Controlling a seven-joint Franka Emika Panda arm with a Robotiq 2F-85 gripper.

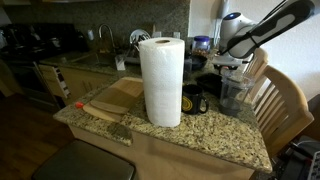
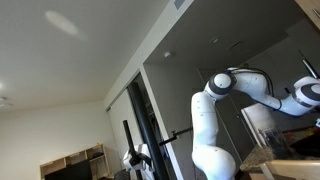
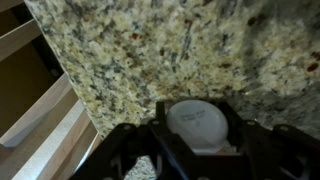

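In the wrist view, a round white cap or lid (image 3: 197, 124) sits between the dark fingers of my gripper. The gripper is shut on this white-topped object, whose lower part is hidden. Below it lies the speckled granite countertop (image 3: 140, 60); the height above the counter is hard to judge. In exterior view 1, the white arm (image 1: 238, 42) reaches in from the right toward the counter's back right corner. There the gripper is small and partly lost among dark things.
A paper towel roll (image 1: 162, 85) stands upright at the counter's front. Beside it are a black mug (image 1: 192, 100) and a clear pitcher (image 1: 234, 92). Cutting boards (image 1: 116, 97) lie to the left. Wooden chairs (image 1: 285, 108) border the right side. Bare counter shows at front right.
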